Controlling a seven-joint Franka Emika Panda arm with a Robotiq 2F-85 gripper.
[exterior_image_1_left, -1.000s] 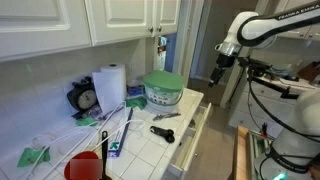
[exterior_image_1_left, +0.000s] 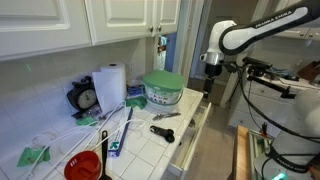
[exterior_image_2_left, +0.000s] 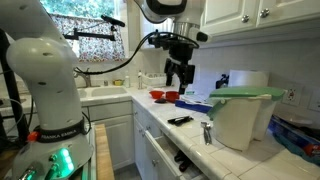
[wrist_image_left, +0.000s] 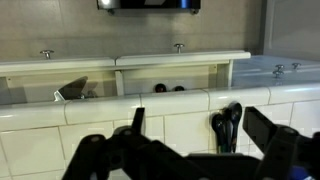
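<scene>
My gripper (exterior_image_1_left: 208, 86) hangs above the front edge of the counter, open and pointing down. In the wrist view its fingers (wrist_image_left: 268, 130) stand wide apart with nothing between them. A white drawer (exterior_image_2_left: 154, 158) under the counter is pulled out. Inside it, a metal piece (wrist_image_left: 72, 88) and small dark round items (wrist_image_left: 180, 88) show. On the counter lies a black-handled tool (exterior_image_1_left: 162, 132), its two black handles (wrist_image_left: 226, 128) seen near the right finger. Scissors (exterior_image_1_left: 166, 116) lie close by.
A large green-lidded container (exterior_image_1_left: 163, 88) stands at the back of the counter by a paper towel roll (exterior_image_1_left: 110, 86). A red colander (exterior_image_1_left: 83, 166), a black clock (exterior_image_1_left: 82, 96) and loose white cables crowd the other end. Tiles beside the open drawer are mostly clear.
In exterior view 1 my arm has swung slightly left, towards the counter, and the gripper sits a little lower. The counter objects and the drawer have not visibly moved.
</scene>
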